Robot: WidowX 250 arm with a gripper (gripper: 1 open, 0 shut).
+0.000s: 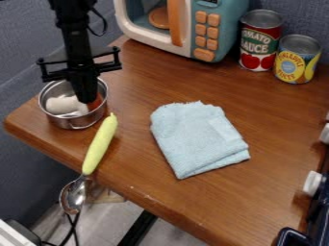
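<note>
My black gripper (85,91) reaches down into a steel pot (72,117) at the left edge of the wooden table, with its tip inside the rim. A reddish-orange item lies in the pot beside the tip, partly hidden by the gripper. I cannot make out whether the fingers are open or shut. A spoon with a yellow handle (99,145) lies at the front left, its metal head over the table's edge.
A light blue cloth (198,138) lies mid-table. At the back stand a toy microwave (178,24), a red tomato sauce can (260,43) and a yellow can (297,62). Dark objects with white knobs line the right edge. The table between the toy microwave and the cloth is clear.
</note>
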